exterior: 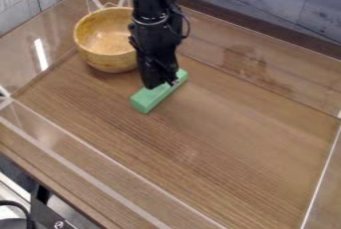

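Note:
My black gripper (163, 74) reaches down from the top centre, its tip just over the upper part of a flat green block (156, 99) on the wooden table. Its fingers look closed, though they are small and dark; I cannot tell whether the tip touches the block. A yellow bowl (96, 44) sits left of the arm, toward the back.
The wooden table (226, 153) is bare to the right and in front. Its raised back edge and a pale wall bound it at the upper right; cables lie off the table at the lower left.

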